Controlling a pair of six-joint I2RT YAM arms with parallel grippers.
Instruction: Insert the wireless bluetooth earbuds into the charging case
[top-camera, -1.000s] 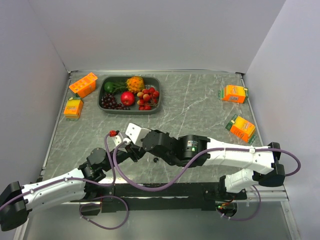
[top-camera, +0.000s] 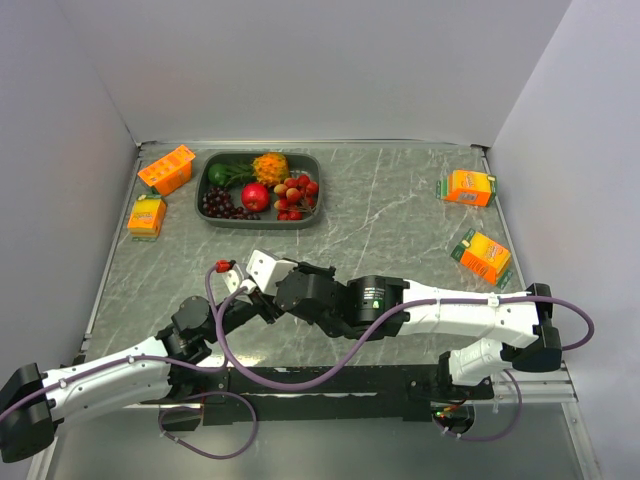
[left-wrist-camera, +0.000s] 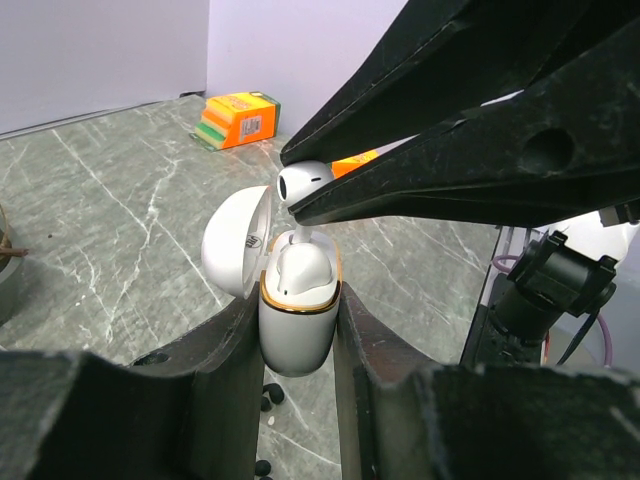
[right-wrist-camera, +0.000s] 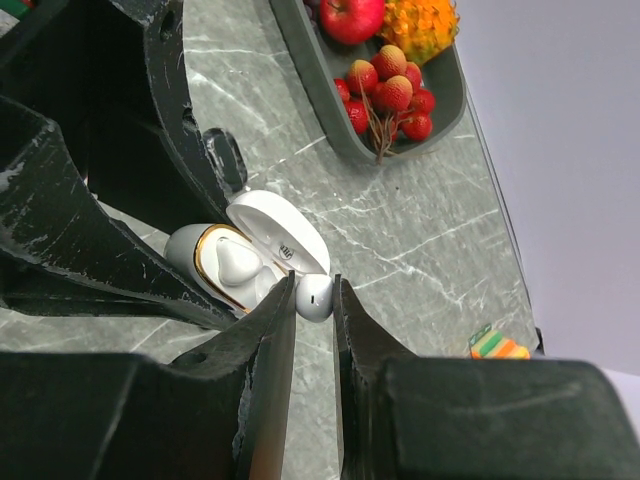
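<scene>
The white charging case (left-wrist-camera: 298, 320), gold-rimmed with its lid (left-wrist-camera: 228, 240) raised, is clamped upright in my left gripper; one earbud shows seated inside. My right gripper is shut on a white earbud (left-wrist-camera: 305, 180), which it holds just above the case, stem downward at the open compartment beside the lid. In the right wrist view the left gripper's black fingers surround the case. In the top view both grippers meet at the lower middle of the counter, largely hidden by the arms.
A grey tray of fruit (top-camera: 258, 220) sits at the back left. Orange boxes (top-camera: 147, 215) lie at left and right edges. Small dark pieces (left-wrist-camera: 275, 393) lie on the counter below the case. The marble counter's right middle is clear.
My right arm has shifted slightly down in the top view, still beside the left gripper. The left arm looks almost unchanged.
</scene>
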